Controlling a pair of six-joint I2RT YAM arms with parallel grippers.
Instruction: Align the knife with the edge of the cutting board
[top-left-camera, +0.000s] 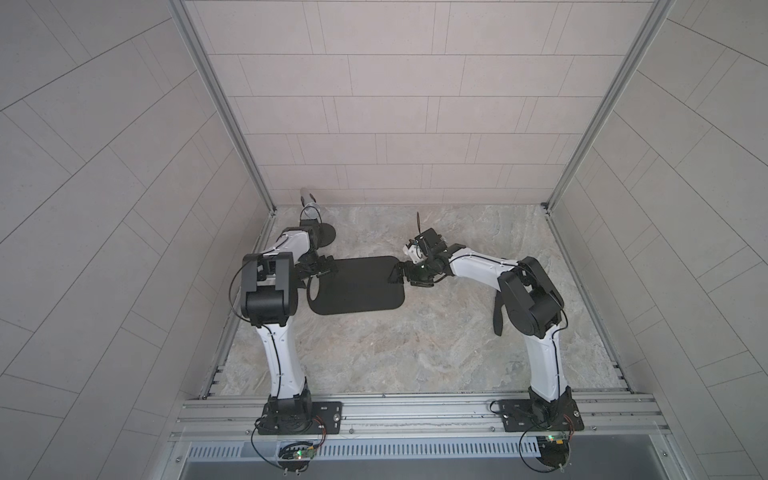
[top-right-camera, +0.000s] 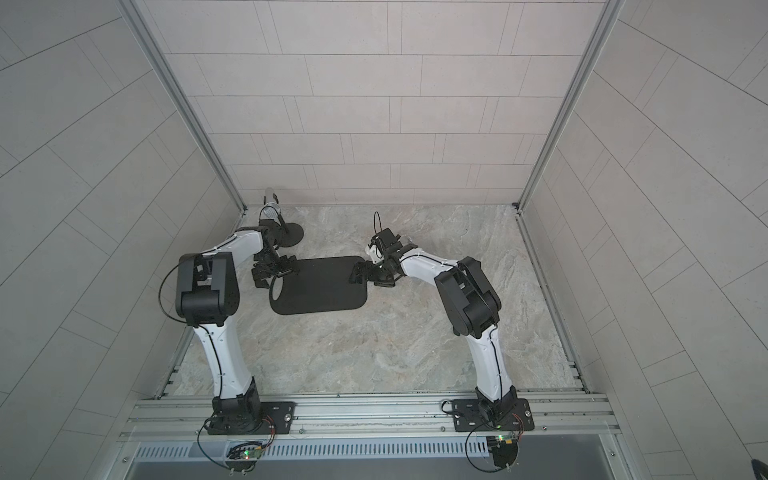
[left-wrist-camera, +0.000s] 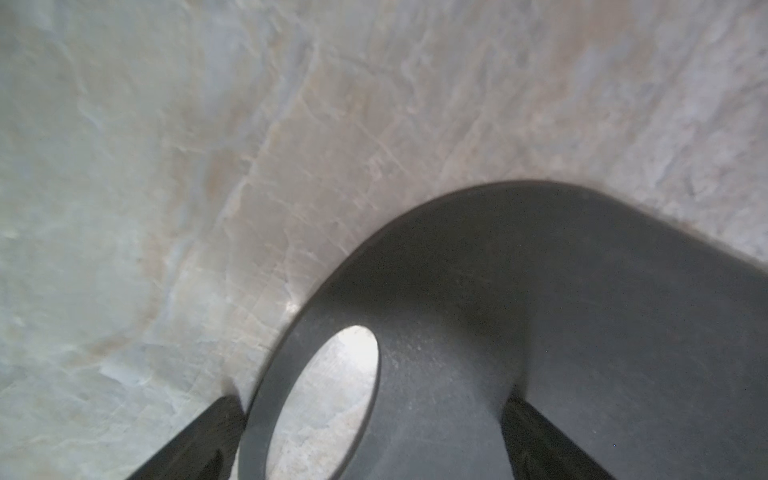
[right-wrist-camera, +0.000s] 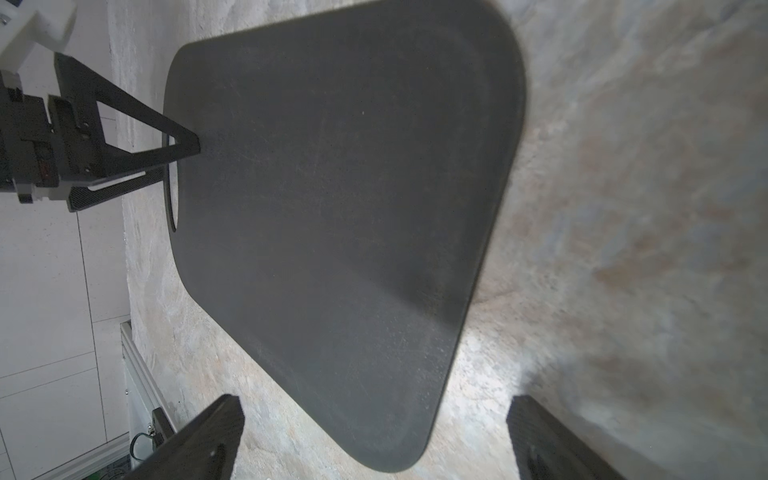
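The dark cutting board lies flat on the marbled table, its oval handle hole at the left end. Above that end my left gripper is open, one finger over the board and the other just outside its rim, with the hole between them. My right gripper stands open at the board's right end, a corner of the board showing between its fingers. Contact with the board cannot be told for either. A dark, narrow thing, apparently the knife, lies far right, partly covered by my right arm; the top right view does not reveal it.
Behind my left gripper, a round dark base stands at the back left beside a grey upright object. Bare table stretches in front of the board and between board and knife.
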